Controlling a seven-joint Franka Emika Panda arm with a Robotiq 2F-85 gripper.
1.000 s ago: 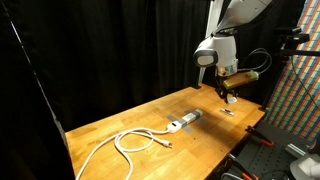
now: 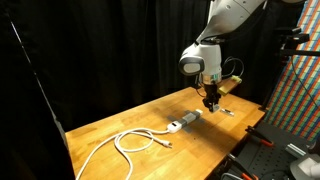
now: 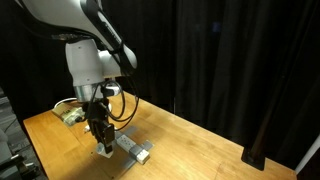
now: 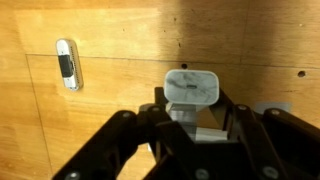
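My gripper is shut on a small white plug-like piece (image 4: pixel 191 86), which has rounded corners and small dark marks on the face toward the wrist camera. In exterior view 1 the gripper (image 2: pixel 212 101) is low over the right part of the table, to the right of a white and grey power strip (image 2: pixel 184 122). Exterior view 2 shows the white piece (image 3: pixel 103 151) under the gripper, left of the strip (image 3: pixel 132 148). Whether the piece touches the table cannot be told. In the wrist view, the fingers and the held piece partly hide pale shapes below.
A white cable (image 2: pixel 122 142) loops from the strip over the table's left part. A small white and dark item (image 4: pixel 68 65) lies apart on the wood. Part of my wrist hangs over the table's far left in exterior view 2. Wide bare wood (image 3: pixel 215 160) stretches beyond the strip.
With the white piece in it, my gripper has moved left and somewhat lower in exterior view 1, closer to the power strip. The strip and cable have stayed put.
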